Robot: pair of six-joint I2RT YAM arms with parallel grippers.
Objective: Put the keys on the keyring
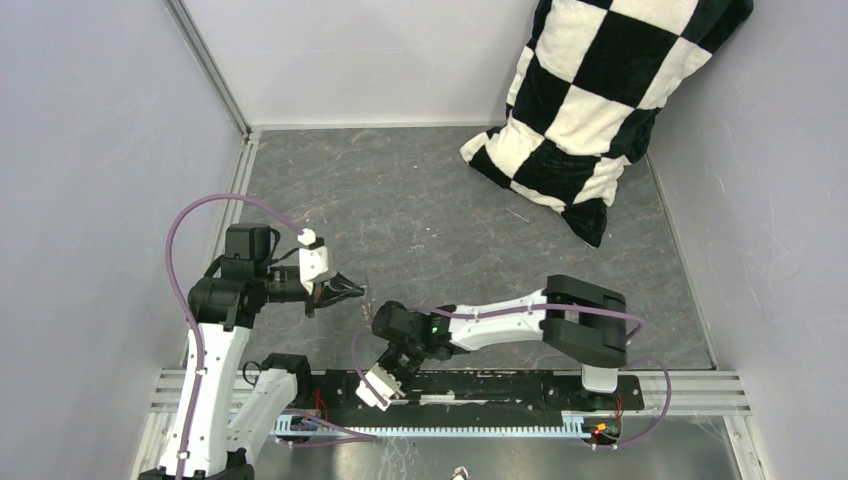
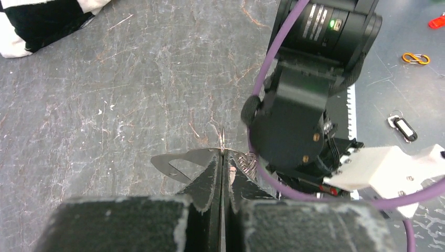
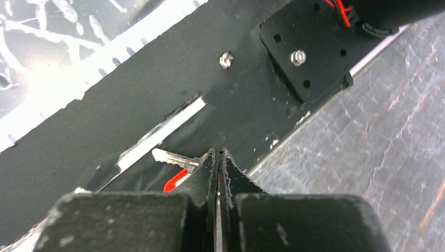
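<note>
In the left wrist view a thin metal strand (image 2: 222,138), likely the keyring seen edge-on, stands up from the tips of my left gripper, which is shut on it. A braided silver piece (image 2: 246,163) shows just right of those tips. In the top view my left gripper (image 1: 362,291) points right, close to the right arm's wrist. My right gripper is shut low over the black rail. A silver key (image 3: 175,158) and a red tag (image 3: 175,182) show left of its fingers and run behind them; I cannot tell whether the fingers pinch either.
A checkered pillow (image 1: 590,95) fills the back right. Near the rail lie an orange carabiner (image 2: 416,59), a black key tag (image 2: 404,128) and a red item (image 2: 437,22). The grey floor (image 1: 400,200) beyond the arms is clear.
</note>
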